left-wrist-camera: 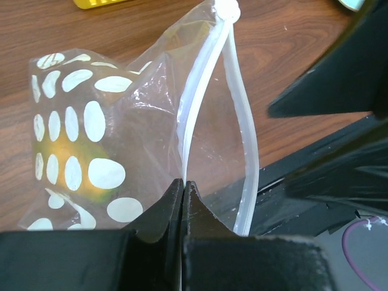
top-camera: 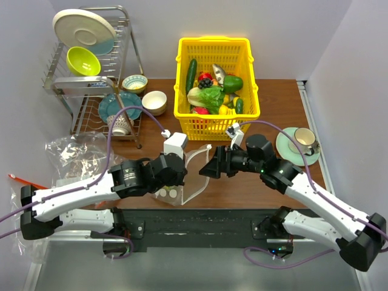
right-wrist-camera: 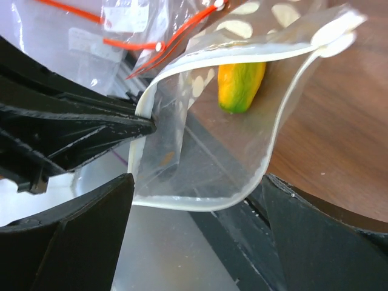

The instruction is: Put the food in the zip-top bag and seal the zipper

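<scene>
The clear zip top bag (right-wrist-camera: 212, 203) with white oval spots lies with its mouth spread wide, its white zipper strips apart. Inside it rests a yellow-green fruit, seen blurred through the film as a yellow patch (left-wrist-camera: 76, 159) in the left wrist view. My left gripper is shut on one edge of the bag's mouth; in the right wrist view its dark fingers (right-wrist-camera: 91, 118) pinch the rim. Just outside the mouth, my right gripper stands open with nothing between its fingers. From above, the left arm hides part of the bag.
Behind is a yellow basket (top-camera: 216, 128) of vegetables. Left stand a dish rack (top-camera: 112, 63) and spare plastic bags (top-camera: 79, 157) with red sliders. A cup (top-camera: 303, 140) on a green plate (top-camera: 285, 145) sits right. Bare wood (top-camera: 267, 194) lies under the right arm.
</scene>
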